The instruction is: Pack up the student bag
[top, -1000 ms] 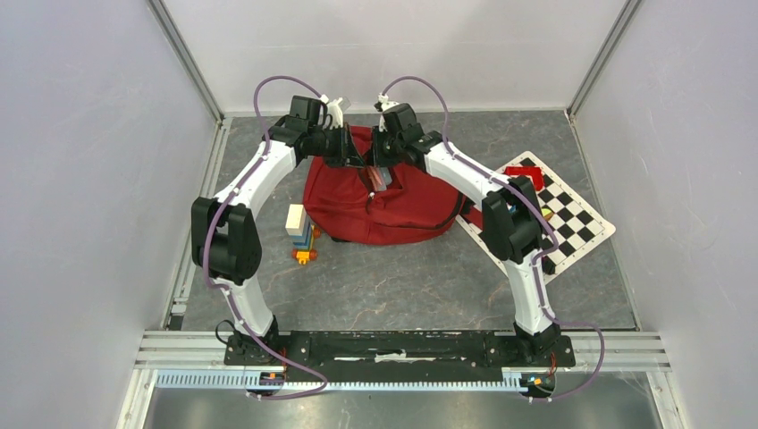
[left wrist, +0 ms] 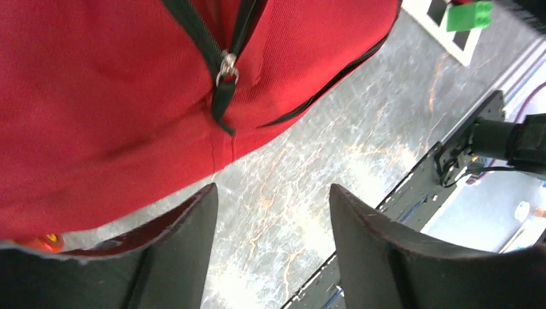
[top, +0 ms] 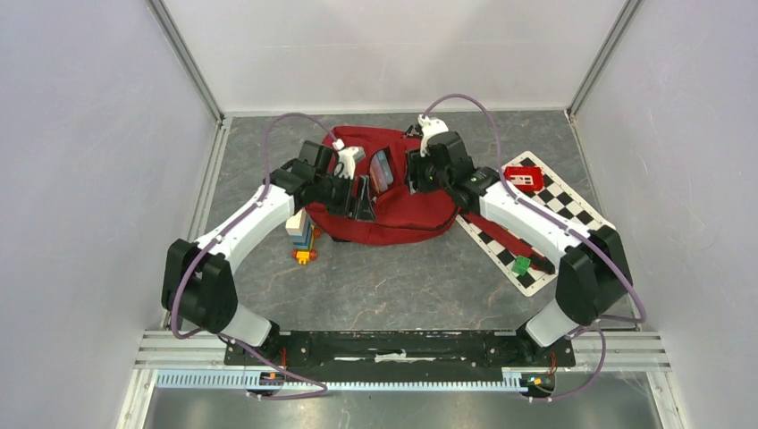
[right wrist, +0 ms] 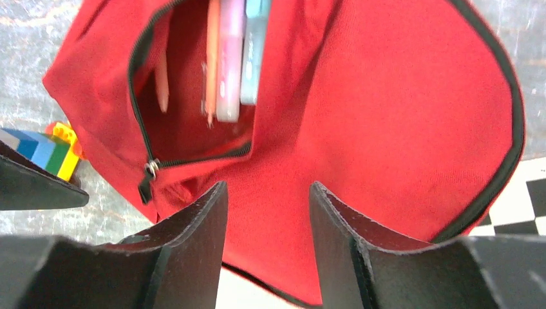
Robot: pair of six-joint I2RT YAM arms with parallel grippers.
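The red bag lies on the grey floor with a zipped pocket gaping. Inside that pocket, in the right wrist view, lie a pink pen, a teal pen and an orange pencil. The zipper pull hangs at the pocket's near end. My left gripper is over the bag's near left part, fingers spread with nothing between them. Above the bag right of the pocket, my right gripper stands open and empty. One left finger reaches into the right wrist view.
Stacked toy blocks and a yellow-orange toy stand close to the bag's left side. Right of the bag lies a checkered board bearing a red case and a green block. Floor in front is clear.
Both grippers have come away from the pocket. The left moved toward the bag's near side and its fingers parted since one second ago; the right shifted right and nearer. The pocket remains unzipped.
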